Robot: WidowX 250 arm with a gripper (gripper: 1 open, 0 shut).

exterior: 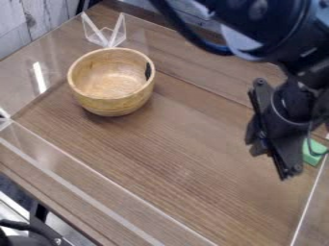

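My gripper [267, 144] is at the right of the camera view, low over the table and in front of a green block [313, 152], which it mostly hides. The fingertips are dark and hard to make out, and I see nothing clearly held between them. A wooden bowl [112, 90] sits at the upper left of the table [141, 173], well apart from the gripper.
A clear plastic piece [106, 31] stands behind the bowl. The middle and front of the table are free. Cables and dark hardware lie beyond the lower-left edge.
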